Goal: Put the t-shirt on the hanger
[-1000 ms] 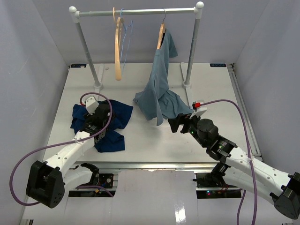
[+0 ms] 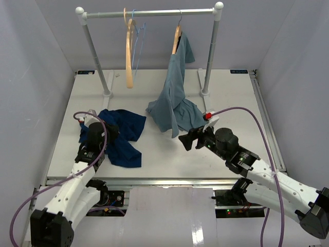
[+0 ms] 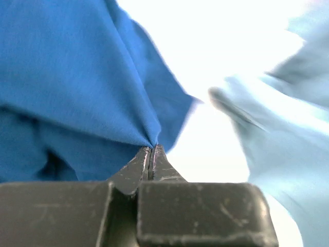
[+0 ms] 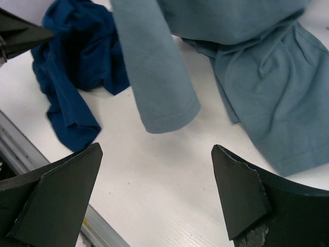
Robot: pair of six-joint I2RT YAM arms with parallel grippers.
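A dark blue T-shirt [image 2: 126, 149] lies crumpled on the board at left. My left gripper is shut on a fold of it, which fills the upper left of the left wrist view. My right gripper stands open and empty over bare board, just right of and in front of a grey-blue garment [image 2: 172, 95] that hangs from a wooden hanger on the rail, its lower part resting on the board. An empty wooden hanger [image 2: 129, 56] hangs left of it beside thin blue hangers [image 2: 142, 43].
The rack's rail [image 2: 149, 14] spans the back on two posts [image 2: 209, 54]. The board [image 2: 236, 103] is clear at right and in the front middle. A metal edge [image 2: 159, 181] runs along the front; grey walls close both sides.
My left arm has shifted leftward, and the front corner of the dark blue T-shirt has moved slightly right. The right arm has moved very slightly.
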